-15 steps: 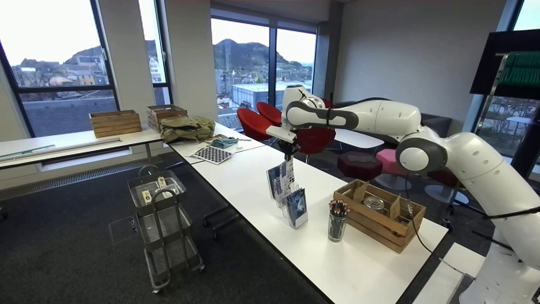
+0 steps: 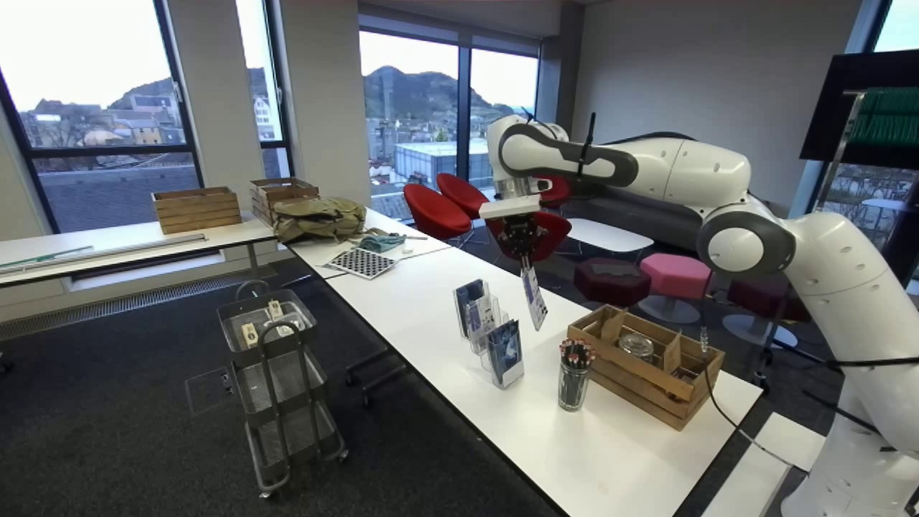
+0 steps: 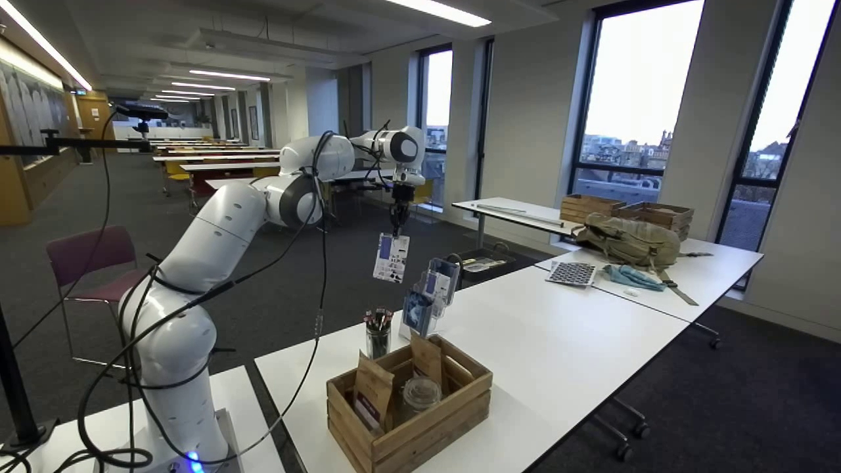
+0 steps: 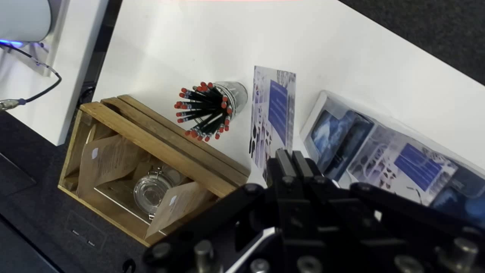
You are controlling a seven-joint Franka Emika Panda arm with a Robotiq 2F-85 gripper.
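My gripper is shut on a thin printed leaflet [image 4: 273, 113], white with a blue panel. In exterior view 1 the leaflet [image 2: 533, 299] hangs below the fingers, clear of the table, and exterior view 2 also shows the leaflet [image 3: 391, 257] in the air. Close by on the white table stands a clear leaflet holder [image 2: 506, 379] with several pockets. Blue leaflets [image 2: 505, 346] fill its front pocket, and another leaflet with a blue panel [image 4: 418, 166] sits in the holder in the wrist view.
A glass of red-tipped pencils [image 2: 572, 383] stands beside a wooden crate [image 2: 633, 388] containing a glass jar [image 2: 637, 346] and brown packets. Farther back are a checkered board [image 2: 362, 263] and an olive backpack [image 2: 320, 217]. The table's near right part [image 2: 603, 474] is bare.
The gripper has risen and moved right, toward the crate side in exterior view 1. The leaflet, earlier at the holder's pockets, now hangs free above the table.
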